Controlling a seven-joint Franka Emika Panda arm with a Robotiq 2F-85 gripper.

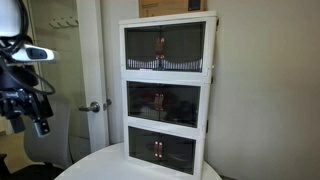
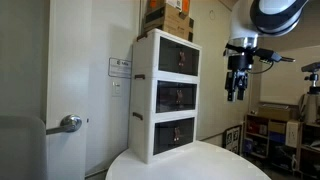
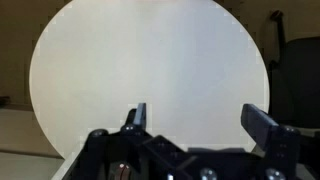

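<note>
A white cabinet [image 1: 167, 76] with three stacked compartments stands on the round white table [image 2: 190, 164]. Each compartment has dark see-through double doors with brown handles in the middle, and all the doors look closed. In exterior view 2 the gripper [image 2: 236, 94] hangs in the air over the table, to the right of the cabinet and apart from it. From the wrist, my gripper points down at bare tabletop, its fingers [image 3: 258, 121] wide open with nothing between them.
Cardboard boxes [image 2: 170, 22] sit on top of the cabinet. A door with a metal handle [image 2: 70, 124] and a grey chair [image 1: 48, 142] are near the table. Shelves with various items [image 2: 285, 128] stand at the far right. The visible tabletop is clear.
</note>
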